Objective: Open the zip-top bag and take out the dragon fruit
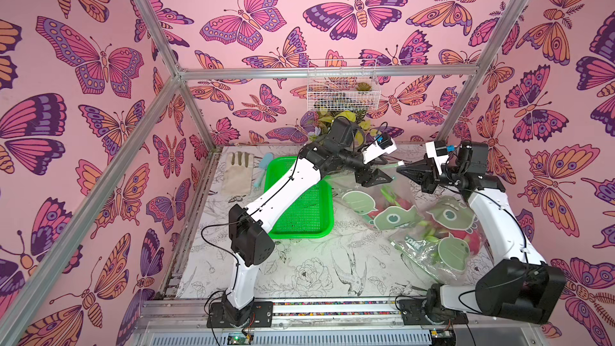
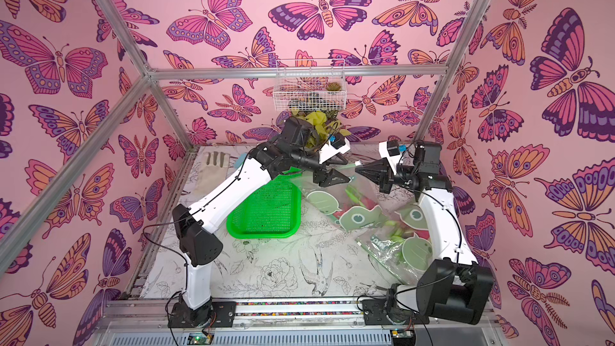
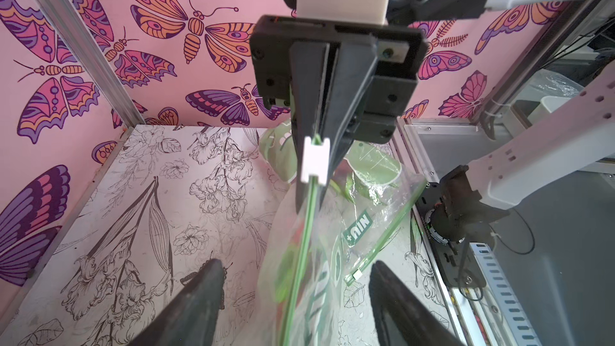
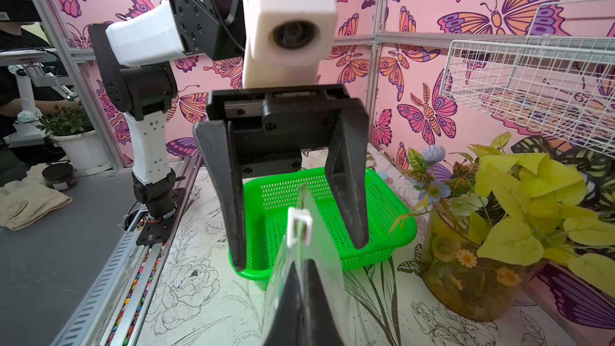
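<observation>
A clear zip top bag with green eye prints point(image 1: 395, 218) hangs slack at the back right, with red dragon fruit point(image 1: 405, 203) showing through its film. My right gripper point(image 1: 403, 169) is shut on the bag's zip edge, with a white slider point(image 4: 299, 225) just beyond the fingertips. Facing it, my left gripper stands open around the zip's left part, its fingers point(image 3: 192, 301) clear of the film on both sides. The green zip strip point(image 3: 299, 269) runs down between them. How far the zip is parted cannot be told.
A second zip top bag point(image 1: 453, 253) with fruit lies at front right. The green basket point(image 1: 328, 214) stands under the left arm. A glove point(image 1: 238, 176) lies behind it to the left. A flower pot point(image 4: 464, 269) stands at the back. The front middle is clear.
</observation>
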